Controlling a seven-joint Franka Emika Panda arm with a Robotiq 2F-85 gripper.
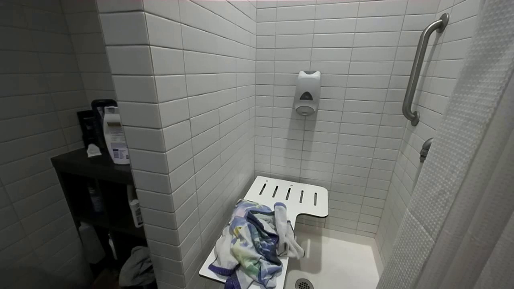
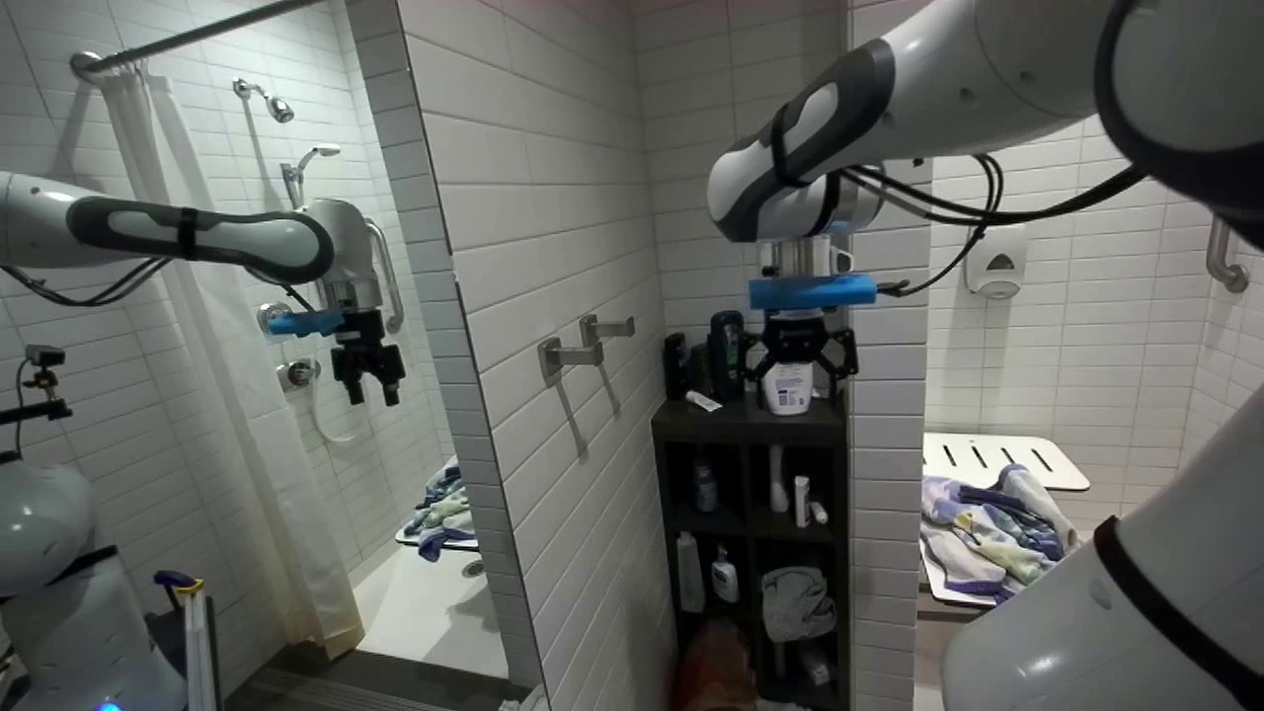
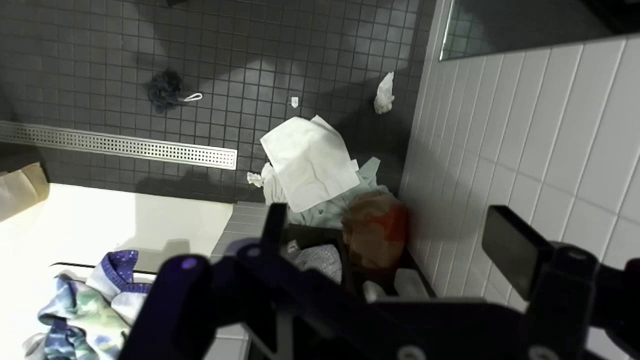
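Observation:
My gripper [image 2: 801,369] hangs fingers-down in front of the upper shelf area, seen in exterior view 2. In the wrist view its fingers [image 3: 513,252] stand wide apart, with nothing held between them. Beyond the gap are the shelf's lower contents and the floor. A white bottle [image 2: 788,391] on top of the dark shelf unit [image 2: 752,425] is partly covered by the gripper in exterior view 2; their distance apart cannot be judged. A patterned cloth [image 1: 255,241] lies crumpled on the white shower seat [image 1: 313,192].
Dark bottles [image 2: 725,355] and a small tube [image 2: 702,401] share the shelf top. A tiled wall [image 1: 164,120] separates shelf and shower. Wall hooks [image 2: 575,354] jut out left of the shelf. White paper [image 3: 309,162] and a dark puff [image 3: 163,91] lie on the floor.

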